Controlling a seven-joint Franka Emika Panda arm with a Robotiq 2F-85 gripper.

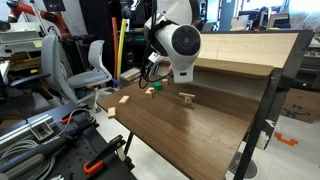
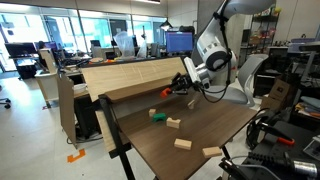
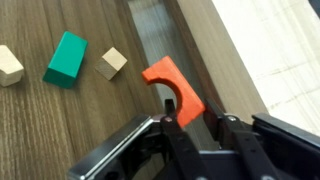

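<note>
In the wrist view a red-orange block with a curved notch in one side sits at the fingertips of my gripper. The fingers are shut on it, and the fingers hide its lower part. Exterior view 2 shows the red block beside the gripper, above the tabletop near the raised back board. From exterior view 1 the arm's white body dominates, and the block cannot be made out clearly.
A green block, a small wooden cube and a beige block lie on the brown table. Another wooden block stands near the middle. The long raised board borders the back. The table's front right is clear.
</note>
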